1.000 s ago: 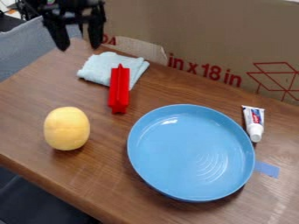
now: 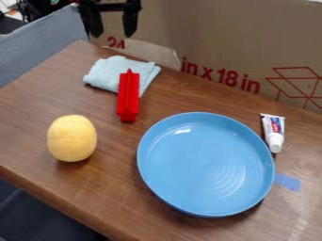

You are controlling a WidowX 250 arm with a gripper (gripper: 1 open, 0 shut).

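Note:
My gripper (image 2: pixel 109 26) hangs high at the top left, above and behind the objects, open and with nothing seen between its fingers. Below it a folded pale blue cloth (image 2: pixel 105 71) lies on the wooden table, with a red oblong object (image 2: pixel 128 95) resting at its front edge. A yellow round object (image 2: pixel 72 138) sits at the left, a blue plate (image 2: pixel 206 165) at the front right, and a white toothpaste tube (image 2: pixel 274 134) to the right of the plate.
A large cardboard panel (image 2: pixel 227 47) stands along the back of the table (image 2: pixel 113 188). The left part of the table is mostly clear. A piece of blue tape (image 2: pixel 288 182) is on the right.
The gripper has moved upward and shifted slightly over the last second. The objects on the table have not moved.

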